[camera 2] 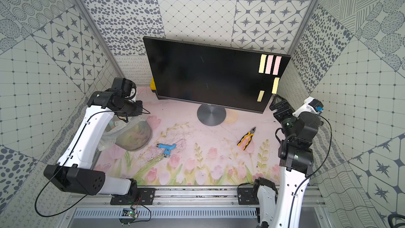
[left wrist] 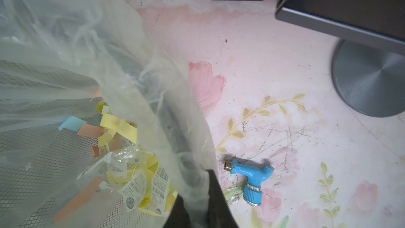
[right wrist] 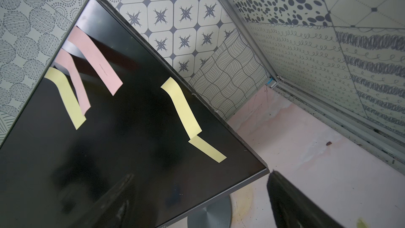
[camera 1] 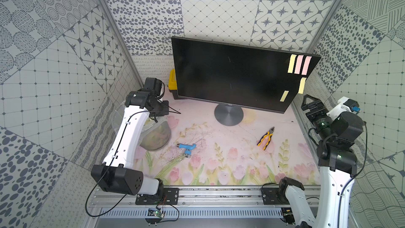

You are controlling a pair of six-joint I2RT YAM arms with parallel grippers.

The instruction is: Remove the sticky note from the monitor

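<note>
The black monitor (camera 1: 232, 76) carries several sticky notes on its right side. In the right wrist view these are two pink notes, a pink note (right wrist: 96, 61) and a narrower pink note (right wrist: 73, 73), and three yellow: one top-left yellow note (right wrist: 66, 97), a longer yellow note (right wrist: 183, 109) and a short yellow note (right wrist: 207, 149). My right gripper stands open, empty, facing the screen's corner. At the far left, my left gripper is shut on the bag-lined rim of the bin (camera 1: 158, 138). Paper strips (left wrist: 118, 127) lie inside the bin.
Pliers (camera 1: 265, 138) lie on the table's right half, and a blue fitting (left wrist: 251, 177) lies close to the bin. A yellow-lidded box (camera 1: 172, 80) stands behind the monitor's left edge. Between the fitting and pliers the table is clear.
</note>
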